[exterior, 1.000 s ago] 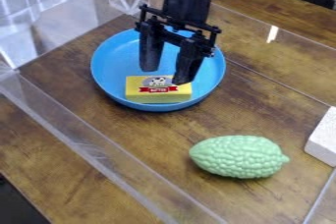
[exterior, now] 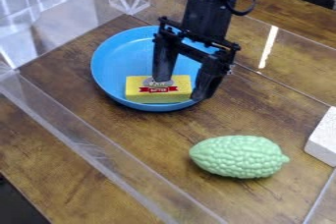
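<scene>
My black gripper [exterior: 187, 66] hangs over a blue plate [exterior: 116, 61], its two fingers spread apart, one above the yellow butter box [exterior: 157, 93] and the other toward the plate's right edge. The box lies on the plate with its red label facing up; whether a finger touches it I cannot tell.
A green bitter melon [exterior: 239, 157] lies on the wooden table [exterior: 79, 179] at the front right. A white block [exterior: 323, 137] sits at the right edge. Clear plastic walls run along the left and front.
My gripper has shifted slightly to the right over the last second and turned a little. The plate, box and melon look unmoved.
</scene>
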